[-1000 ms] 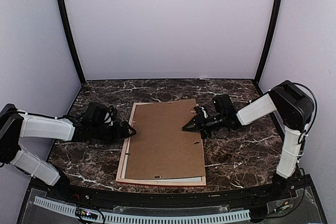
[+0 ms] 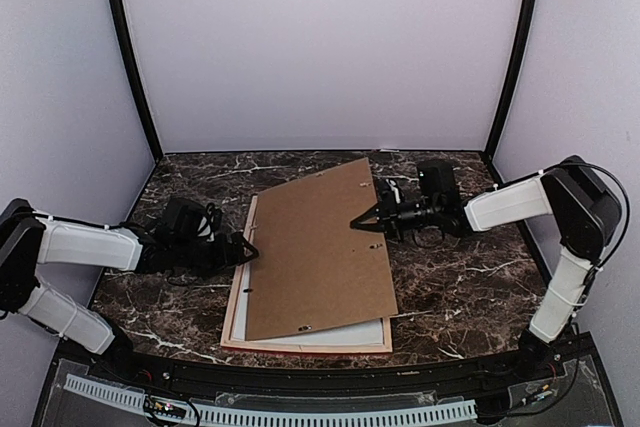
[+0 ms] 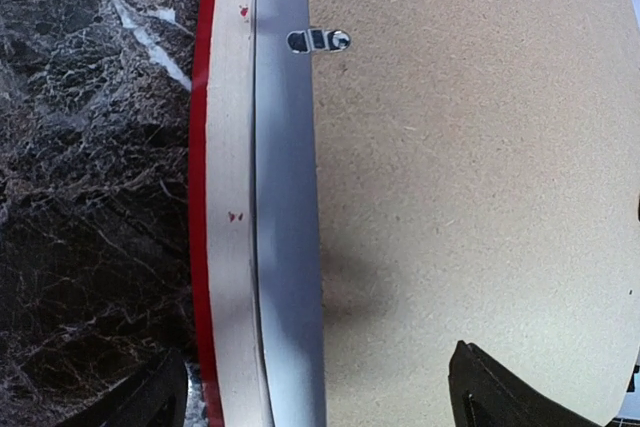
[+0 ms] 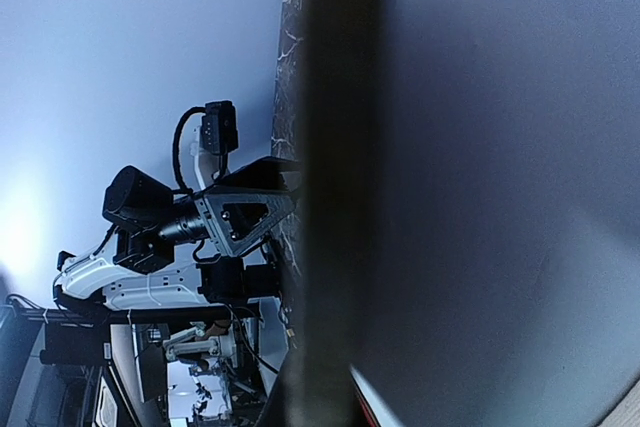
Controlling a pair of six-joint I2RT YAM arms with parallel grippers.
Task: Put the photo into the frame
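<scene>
The brown backing board (image 2: 315, 257) is tilted over the frame (image 2: 238, 307), its right side raised and its left side low by the frame's left edge. My right gripper (image 2: 368, 221) is shut on the board's right edge. In the right wrist view a blurred dark strip (image 4: 340, 147), apparently the board close up, hides the fingertips. My left gripper stands open above the frame's left side, its fingers (image 3: 490, 392) apart with nothing held. A pale strip (image 3: 285, 207) shows between the wooden rim and the board. I cannot make out a photo; the board covers most of the frame's inside.
The dark marbled table (image 2: 455, 297) is clear to the right of the frame. Small metal clips (image 3: 320, 40) sit along the board's edges. A white grooved rail (image 2: 300, 417) runs along the front.
The right gripper has moved up and slightly right with the board's right edge, so the board has gone from nearly flat to tilted. The left arm has stayed still.
</scene>
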